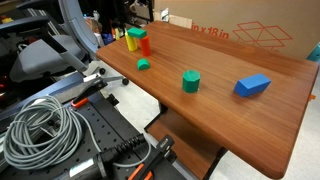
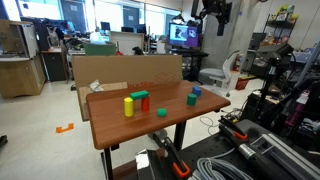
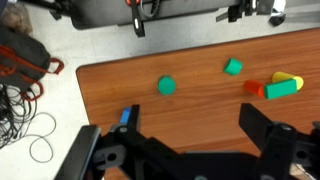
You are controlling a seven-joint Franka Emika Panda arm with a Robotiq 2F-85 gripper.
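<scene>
High above the wooden table point(image 3: 200, 115) hangs my gripper, open, its fingers wide apart with only the tabletop visible between them. A blue block point(image 1: 252, 85) lies toward one end of the table. A green cylinder point(image 1: 191, 81) stands upright near the long edge. Farther along is a small green piece point(image 1: 143, 64). At the other end, a green block point(image 1: 137, 32) appears to rest across a red cylinder point(image 1: 145, 47) and a yellow cylinder point(image 1: 131, 42). In the wrist view, the blue block point(image 3: 126, 114) is partly covered by a finger.
A cardboard panel point(image 2: 135, 70) stands along the table's far side. Coiled grey cable point(image 1: 45, 135) and a dark rail point(image 1: 110, 130) lie beside the near edge. The middle of the tabletop is largely bare.
</scene>
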